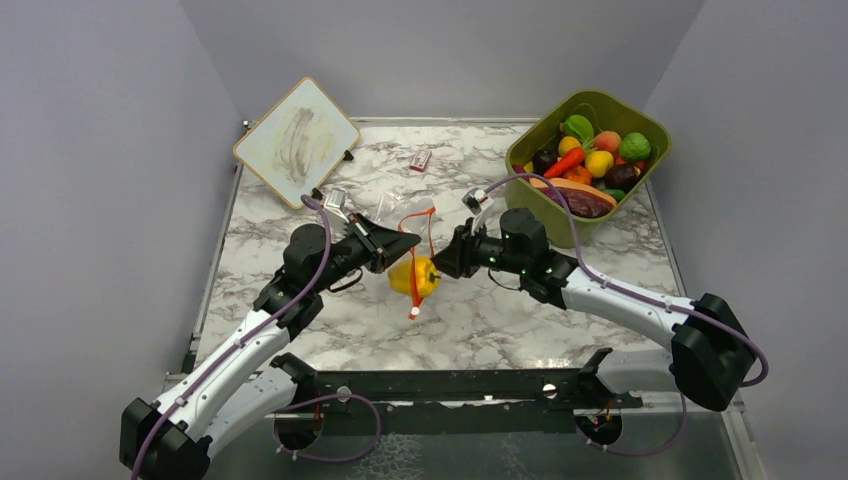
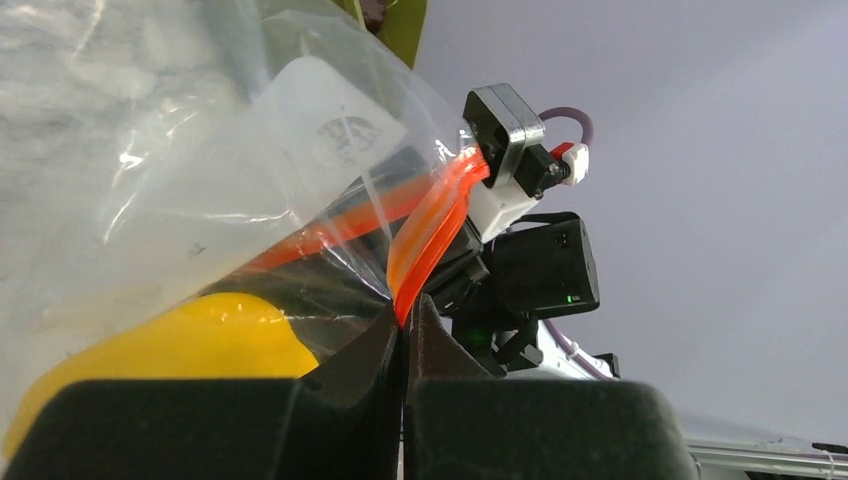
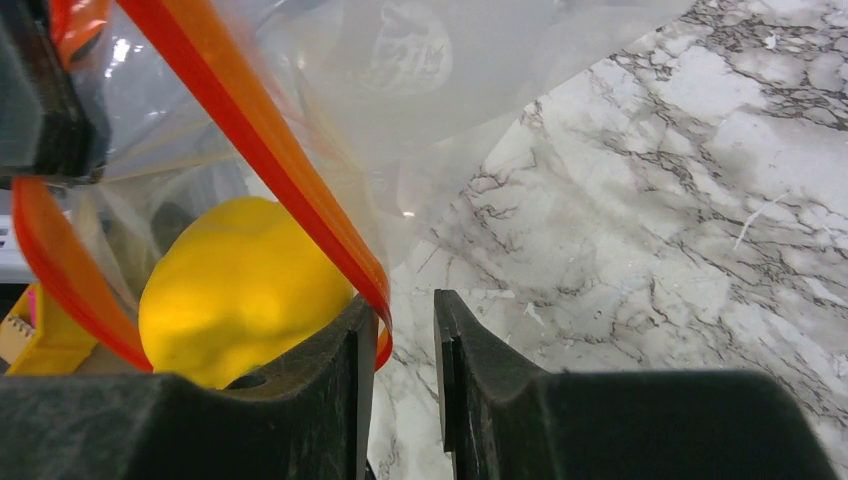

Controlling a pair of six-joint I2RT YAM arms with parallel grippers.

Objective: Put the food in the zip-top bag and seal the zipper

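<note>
A yellow bell pepper (image 1: pixel 425 277) lies at the mouth of the clear zip bag (image 2: pixel 120 150), with the orange zipper strip (image 1: pixel 415 285) crossing it in the top view. My left gripper (image 1: pixel 417 240) is shut on the bag's orange-edged rim; the pinched strip (image 2: pixel 440 225) rises from its fingertips in the left wrist view. Right of the pepper, close against it, is my right gripper, its fingers apart with bare marble between them. The strip's near edge (image 3: pixel 265 150) runs down to its left finger, and whether it touches cannot be told. How far inside the pepper sits is unclear.
A green bin (image 1: pixel 540 205) of toy produce stands at the back right. Leaning at the back left is a whiteboard (image 1: pixel 305 140), and a small red-and-white box (image 1: pixel 421 160) lies behind the bag. The front marble (image 1: pixel 480 335) is clear.
</note>
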